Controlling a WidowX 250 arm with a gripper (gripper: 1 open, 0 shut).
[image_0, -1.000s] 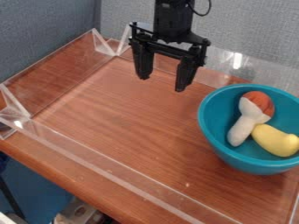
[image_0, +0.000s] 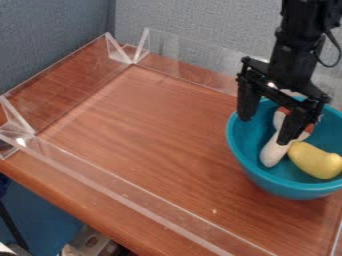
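My black gripper (image_0: 274, 112) is over the teal bowl (image_0: 250, 165) at the right, its fingers open and reaching down at the bowl's upper part. In the bowl lie a white object with a red-orange top (image_0: 274, 150), partly hidden behind the gripper, and a yellow curved object (image_0: 313, 162). The gripper's fingertips are close to the white object; whether they touch it I cannot tell.
The wooden table (image_0: 134, 140) is bare left and centre, bordered by clear low plastic walls with angled corner pieces. A grey padded wall stands behind and at the left.
My gripper has moved right and down from above the middle back of the table to the bowl. The bowl and its contents look unmoved.
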